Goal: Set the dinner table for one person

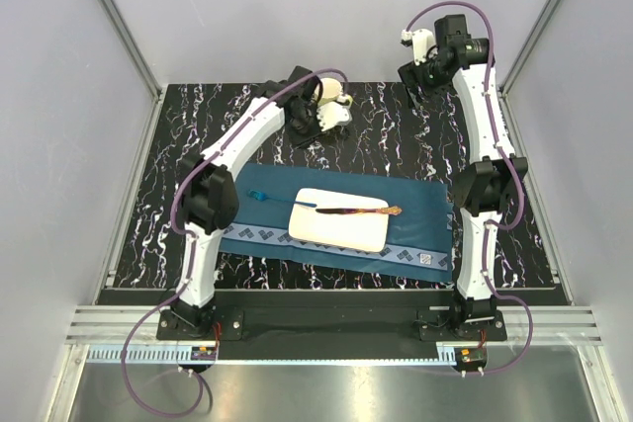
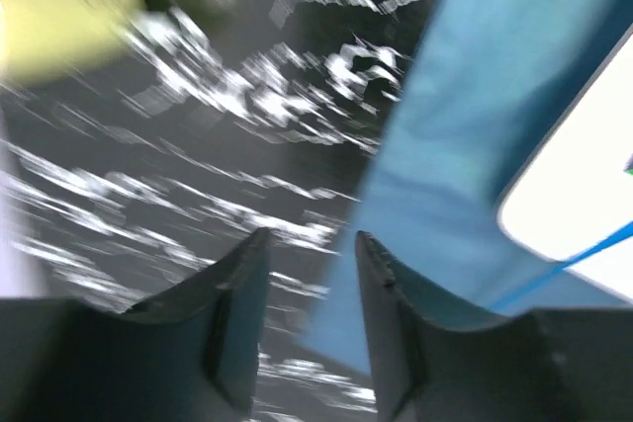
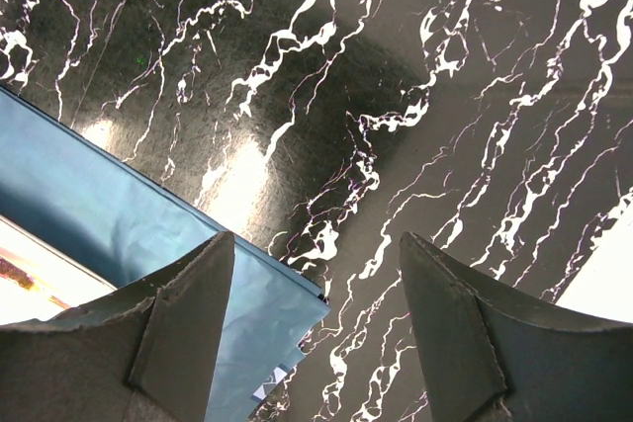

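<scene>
A teal placemat [image 1: 425, 224] lies at the front with a white rectangular plate [image 1: 336, 234] on it. A dark knife [image 1: 346, 211] with a patterned handle lies across the plate, and a blue utensil [image 1: 259, 196] rests left of it, partly on the plate. A yellow mug [image 1: 329, 91] stands at the back, partly hidden by my left gripper, whose fingers are apart and empty, beside the mug, which is blurred in the left wrist view. My right gripper hangs open and empty over bare table at the back right.
Black marble table [image 1: 386, 135] is clear between mug and placemat and along both sides. Pale walls border the back and sides.
</scene>
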